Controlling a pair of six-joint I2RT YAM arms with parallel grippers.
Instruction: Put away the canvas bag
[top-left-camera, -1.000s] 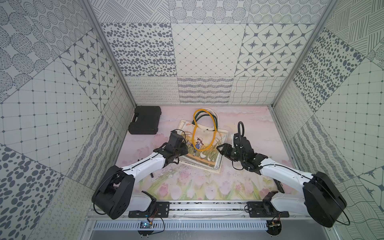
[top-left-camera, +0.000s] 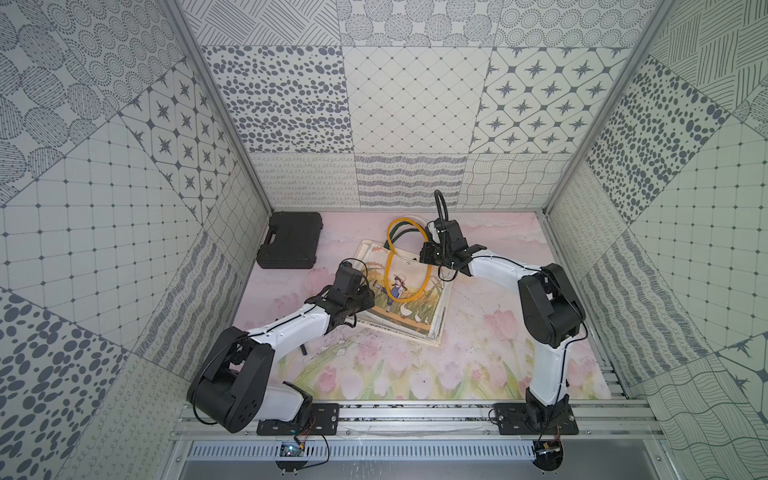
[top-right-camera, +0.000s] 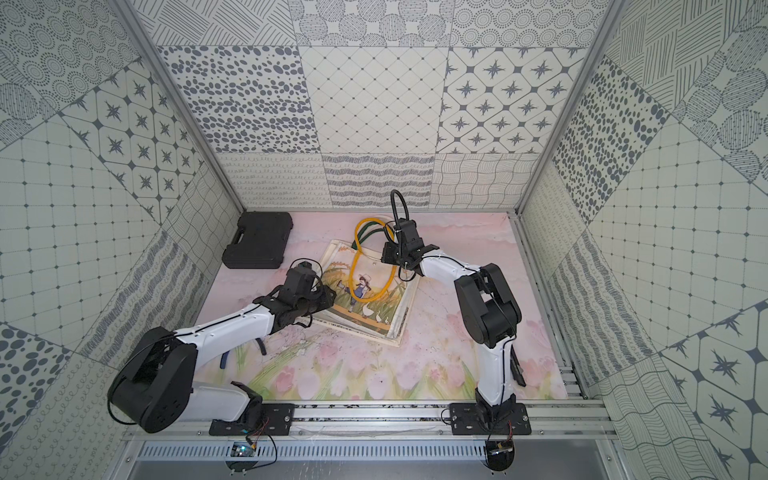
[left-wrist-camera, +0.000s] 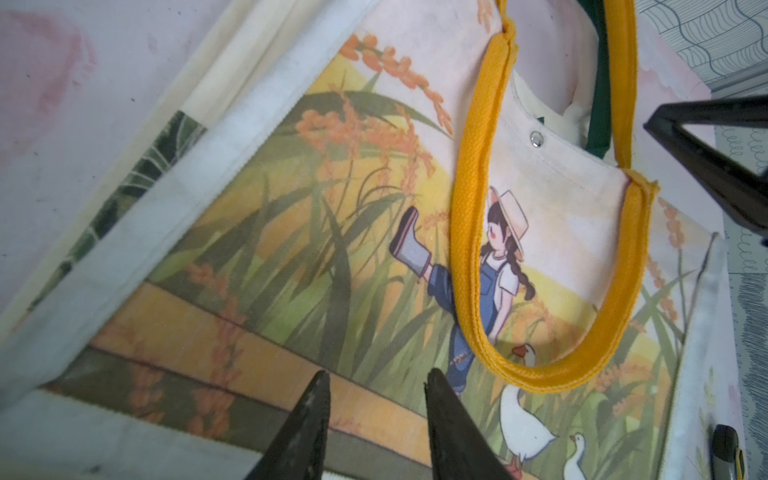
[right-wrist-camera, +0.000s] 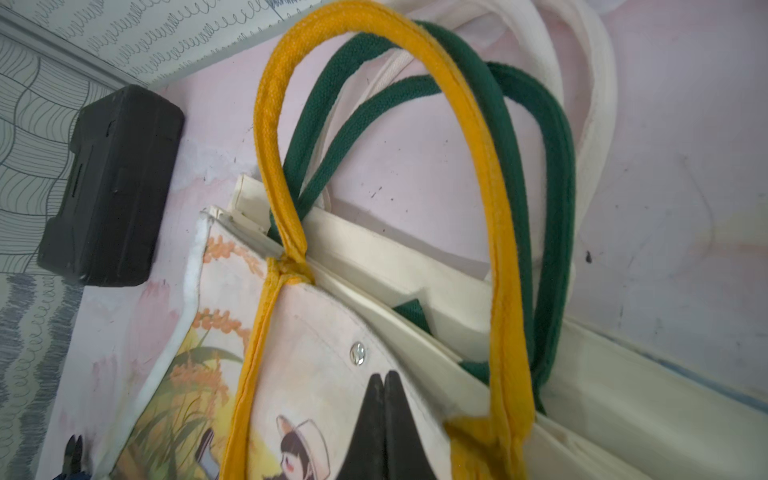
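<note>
Canvas bags (top-left-camera: 407, 320) lie flat in a stack mid-table, the top one printed with a girl and geese. Its yellow strap (left-wrist-camera: 552, 376) loops over the print, and another yellow strap (right-wrist-camera: 504, 264) arches past the bag's top edge. Dark green straps (right-wrist-camera: 552, 208) and white straps (right-wrist-camera: 596, 88) belong to bags beneath. My left gripper stands open above the lower left of the print, nothing between its fingers. Over the bag's upper right, close to the mouth and snap, my right gripper is shut with nothing showing between its fingertips.
A black case (top-left-camera: 290, 240) sits at the back left. A dark tool (top-right-camera: 517, 366) lies beside the right arm's base, and small dark items (top-right-camera: 261, 346) lie near the left arm. The front and right of the table are mostly clear.
My right gripper has swung from beside the bag's right edge back and leftward, to above its upper right near the straps. The left arm and the bags have barely moved.
</note>
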